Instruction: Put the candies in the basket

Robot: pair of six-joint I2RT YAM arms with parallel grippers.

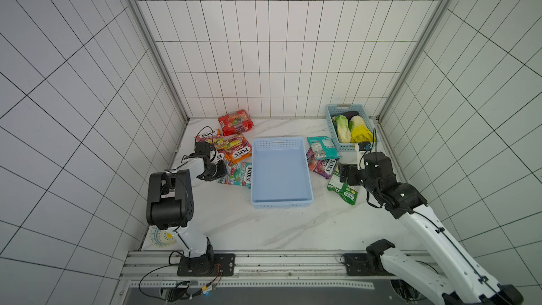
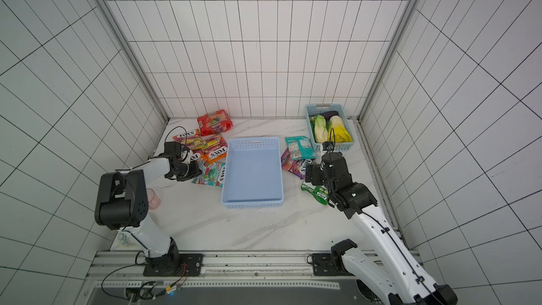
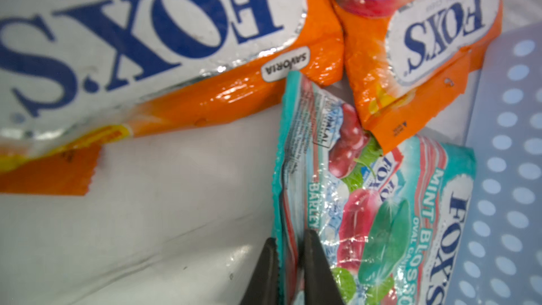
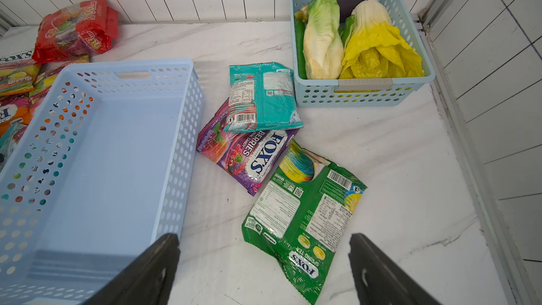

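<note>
In the left wrist view a teal Fox's mint candy bag lies beside the basket. The fingertips of my left gripper stand close together on either side of its raised left edge; whether they press on it cannot be told. Orange Fox's bags and a red bag lie beyond. The empty light blue basket is in the middle. To its right lie a teal bag overlapping a purple bag, and a green bag. Above the green bag my right gripper is open and empty.
A smaller basket with vegetables stands at the back right. Tiled walls close in the back and sides. The front of the white table is clear except for a patterned dish and a small pink object at the far left.
</note>
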